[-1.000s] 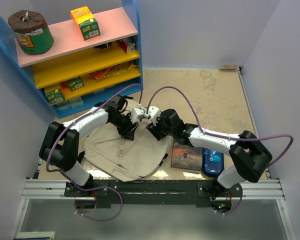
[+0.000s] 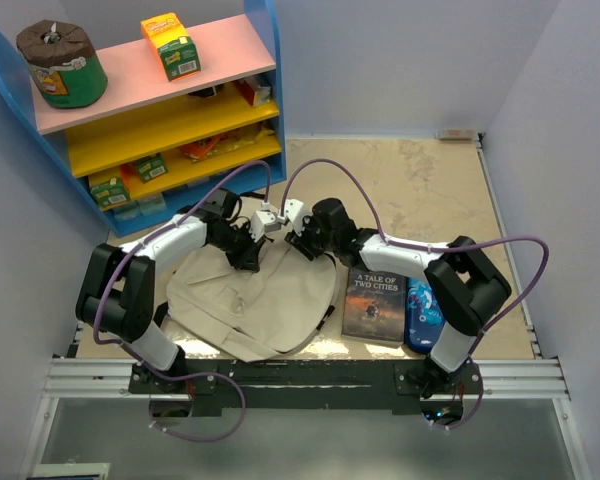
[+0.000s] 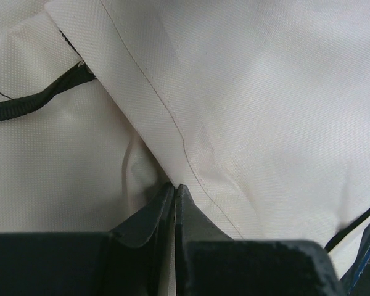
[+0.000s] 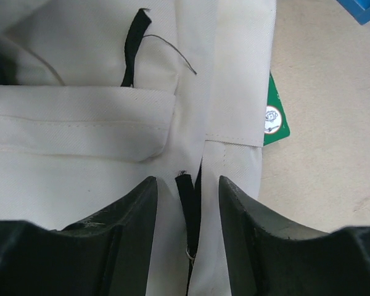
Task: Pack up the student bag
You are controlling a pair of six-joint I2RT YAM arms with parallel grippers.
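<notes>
The cream canvas bag [image 2: 215, 310] lies flat in the middle of the table, with black straps and tabs. My left gripper is shut on a seamed fold of the bag fabric, which runs from its fingertips toward the upper left of that view. My right gripper is partly open just over the bag's edge, with a black zipper pull tab [image 4: 189, 213] between and below its fingers; whether it touches the tab I cannot tell. Both grippers sit close together over the upper part of the bag in the top view.
A book "A Tale of Two Cities" [image 2: 374, 310] and a blue case [image 2: 423, 320] lie to the right. A shelf unit [image 2: 170, 126] with boxes stands at the back left. The table's back right is bare.
The right arm has moved left and slightly toward the back. The left gripper has shifted a little to the left. The book's title is now more exposed.
</notes>
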